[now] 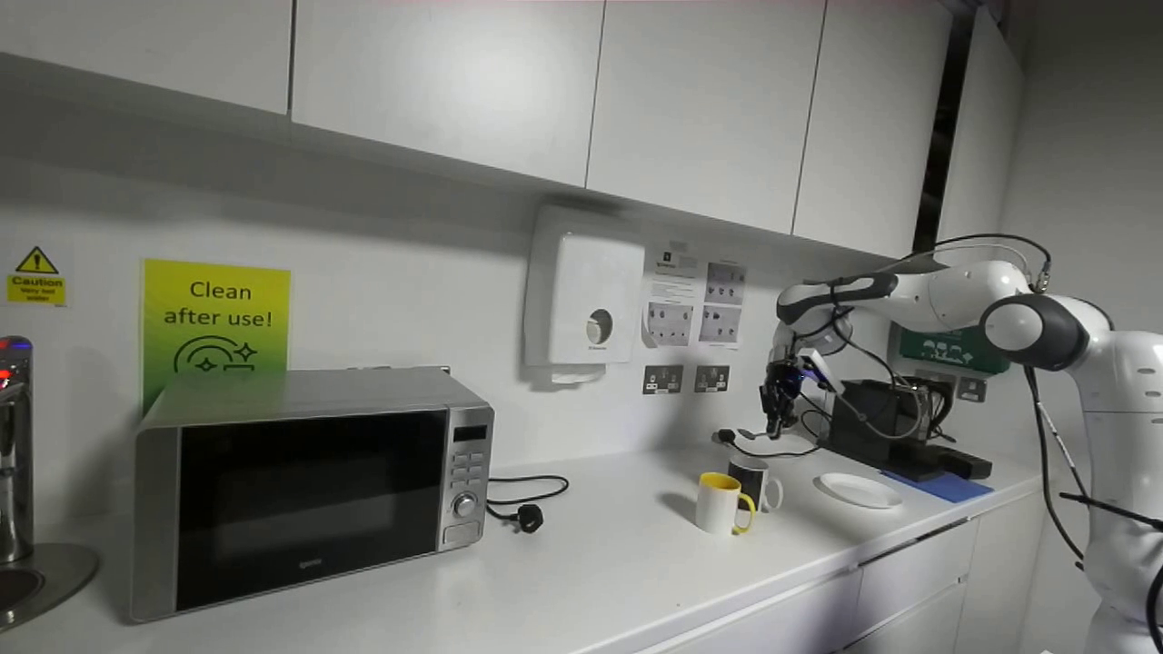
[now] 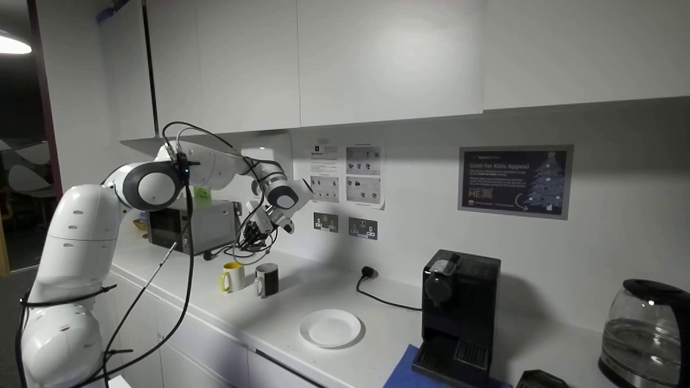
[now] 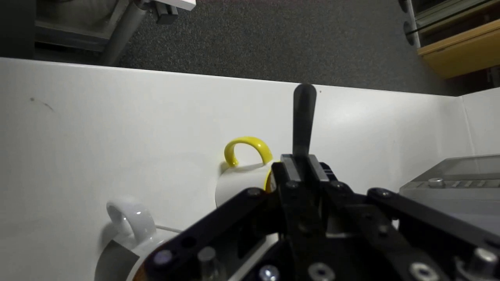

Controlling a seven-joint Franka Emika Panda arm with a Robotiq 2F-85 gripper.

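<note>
My gripper is shut on a slim dark grey utensil (image 3: 303, 112), perhaps a spoon, whose rounded end points away from the fingers in the wrist view. Exterior view 1 shows the utensil's small oval end (image 1: 747, 434) sticking out left of the gripper (image 1: 774, 431), above the mugs. A white mug with yellow inside and handle (image 1: 717, 505) stands upright on the counter. Beside it is a black-and-white mug (image 1: 750, 480) with a white handle. My gripper hides part of both in the wrist view, and neither mug's inside shows clearly.
A white plate (image 2: 331, 327) lies near a black coffee machine (image 2: 459, 310), which stands by a blue mat (image 2: 402, 369). At the left is a microwave (image 1: 316, 490). A plug and cable (image 1: 530, 517) lie beside it. The counter (image 1: 611, 556) between microwave and mugs is clear.
</note>
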